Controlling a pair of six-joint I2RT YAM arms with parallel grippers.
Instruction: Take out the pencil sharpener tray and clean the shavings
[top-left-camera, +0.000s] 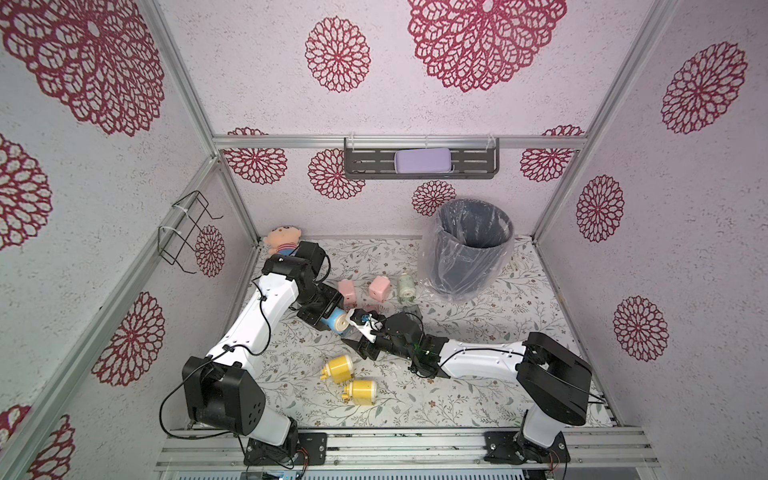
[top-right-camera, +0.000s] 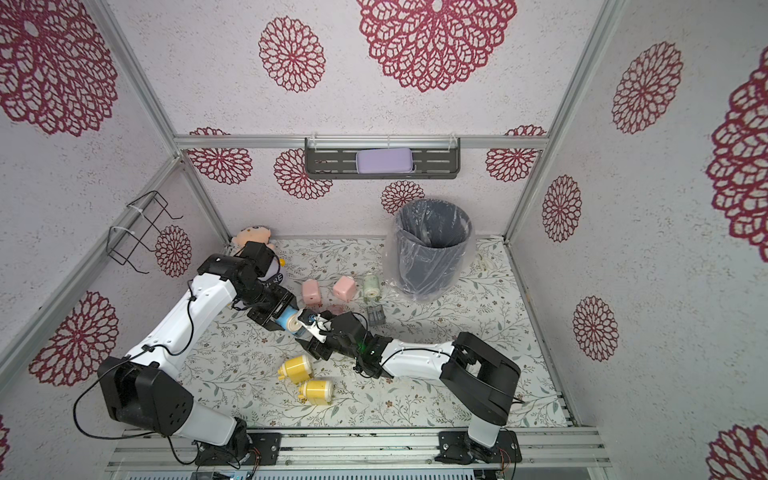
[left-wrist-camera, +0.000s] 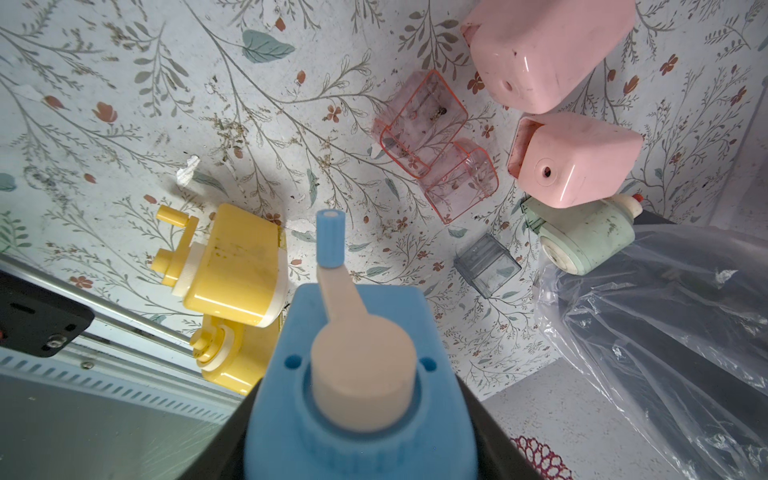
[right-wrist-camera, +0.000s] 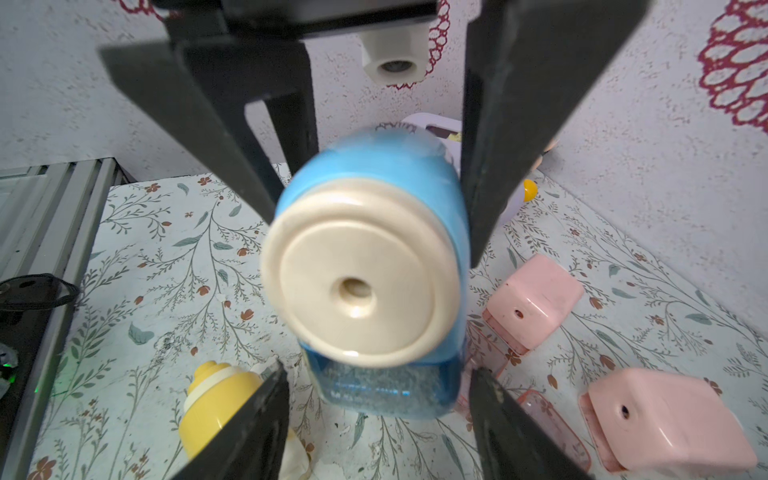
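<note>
A blue pencil sharpener (left-wrist-camera: 360, 432) with a cream crank and a round cream face is held above the table, my left gripper (top-left-camera: 329, 313) shut on its body. In the right wrist view the face of the blue sharpener (right-wrist-camera: 356, 280) points at the camera, its clear tray (right-wrist-camera: 388, 384) at the lower side. My right gripper is part open around that end, with the tray between its fingers; whether they touch it cannot be told. Two yellow sharpeners (top-left-camera: 337, 369), two pink ones (left-wrist-camera: 572, 160) and a green one (left-wrist-camera: 592, 232) lie on the table.
Loose clear pink trays (left-wrist-camera: 460, 180) and a grey tray (left-wrist-camera: 486, 264) lie near the pink sharpeners. A bin (top-left-camera: 468, 256) lined with clear plastic stands at the back right. The table's right side is free. A doll (top-left-camera: 282, 239) sits back left.
</note>
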